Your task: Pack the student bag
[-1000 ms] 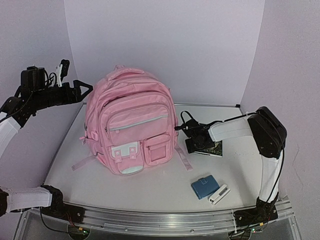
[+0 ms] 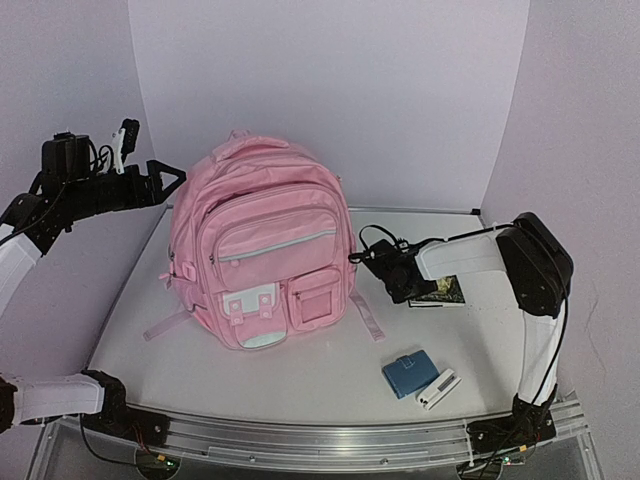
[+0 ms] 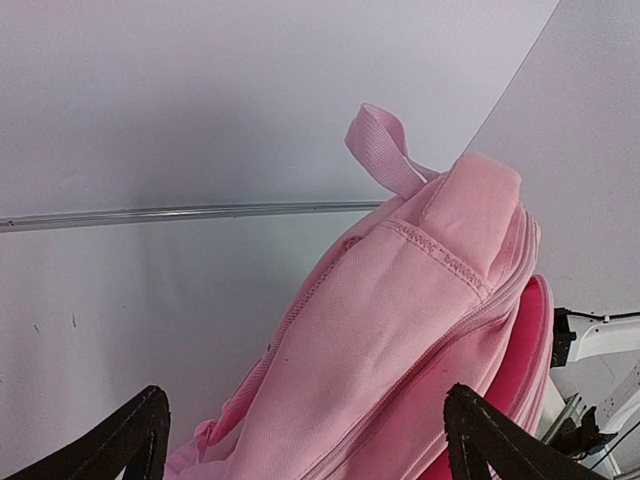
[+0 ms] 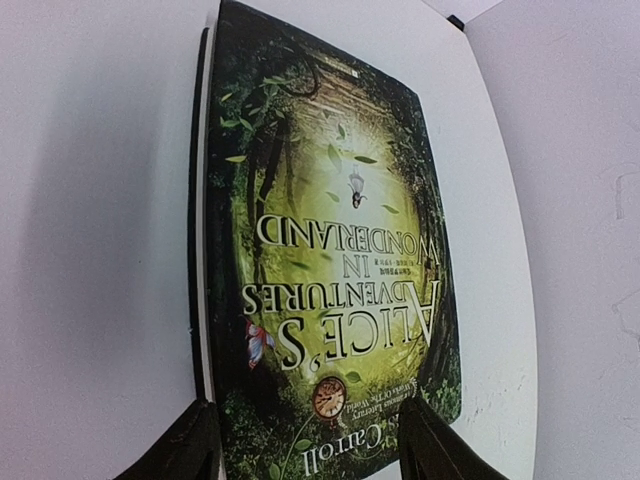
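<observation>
The pink backpack (image 2: 270,240) stands upright on the left half of the table; its strap loop and open-looking top edge (image 3: 400,250) show in the left wrist view. My left gripper (image 2: 178,180) hangs at its upper left, open, its fingers (image 3: 120,440) wide apart and empty. A dark green hardback, Alice's Adventures in Wonderland (image 4: 340,250), lies flat on the table right of the bag. Above the book's near part is my right gripper, its fingers (image 4: 190,445) spread apart; the book lies beneath them. The top view mostly hides the book behind that gripper.
A blue wallet-like case (image 2: 410,373) and a white stapler-like item (image 2: 438,389) lie together near the front edge. A loose bag strap (image 2: 368,317) trails on the table beside the bag. The front left of the table is clear.
The book has shifted to the right from under my right gripper, and more of it shows there now. That gripper has moved about 4 cm to the right and a little up. The left arm and the backpack are unchanged.
</observation>
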